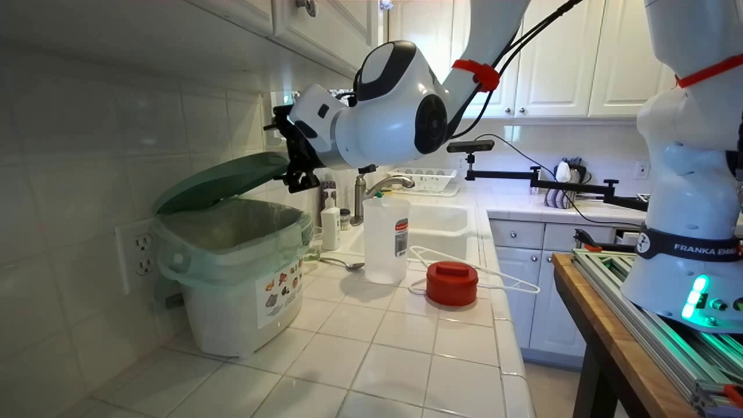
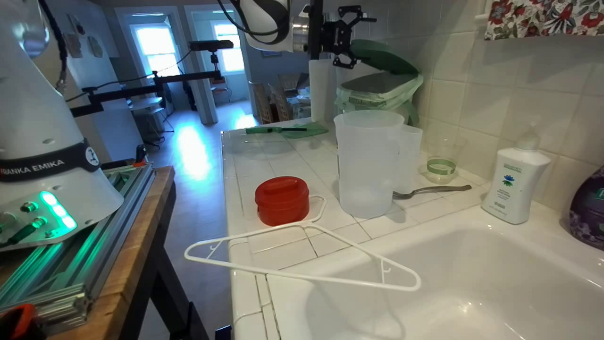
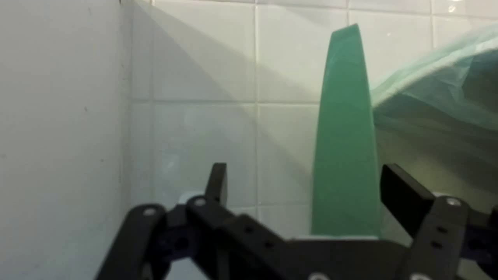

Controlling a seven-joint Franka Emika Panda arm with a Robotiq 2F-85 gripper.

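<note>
A white bin (image 1: 244, 306) with a pale green liner stands on the counter against the tiled wall. Its dark green lid (image 1: 226, 182) is partly raised, sloping up toward my gripper (image 1: 284, 152). In the wrist view the lid (image 3: 345, 140) appears edge-on between the two fingers of my open gripper, closer to the right finger (image 3: 404, 196). The fingers straddle the lid's edge, and a gap shows on the left side. Whether the right finger touches the lid, I cannot tell.
A clear pitcher (image 1: 385, 240), a red container (image 1: 451, 283), a white hanger (image 2: 306, 272) and a spoon (image 2: 433, 191) lie near the sink (image 2: 481, 277). Cabinets (image 1: 327, 31) hang close above the arm. The counter's front is clear.
</note>
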